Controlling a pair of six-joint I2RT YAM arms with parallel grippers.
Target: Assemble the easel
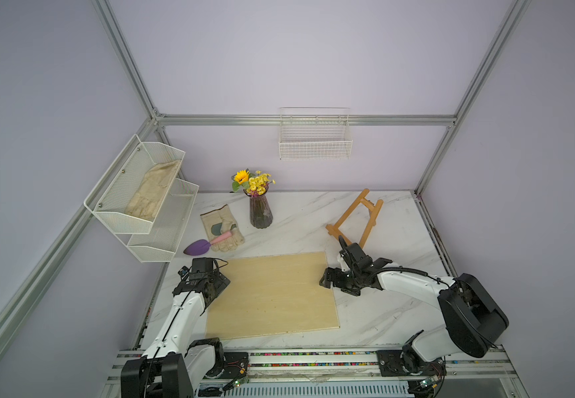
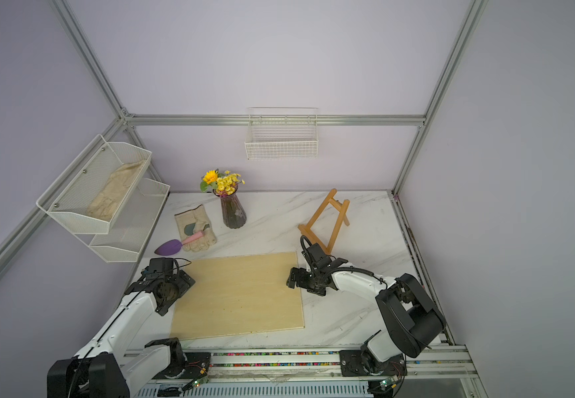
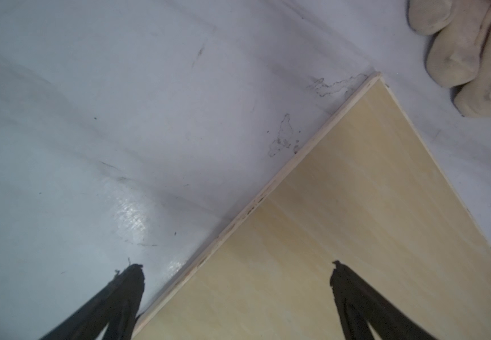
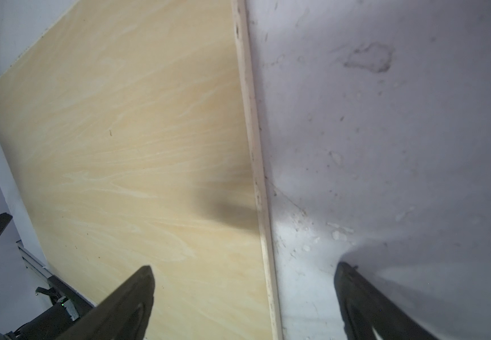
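Note:
A wooden easel frame [image 1: 346, 216] lies at the back right of the table, behind my right gripper [image 1: 332, 278]. A thin plywood board [image 1: 274, 292] lies flat at the front middle. My right gripper stands open low over the board's right edge, its fingers either side of that edge in the right wrist view. My left gripper [image 1: 210, 284] is open over the board's left edge, near its back corner [image 3: 378, 96], with nothing between its fingers.
A garden glove [image 1: 227, 219] with a purple trowel [image 1: 196, 248] lies back left. A vase of flowers [image 1: 261, 211] stands at the back. White baskets [image 1: 174, 219] hang on the left, another [image 1: 314, 146] on the back wall.

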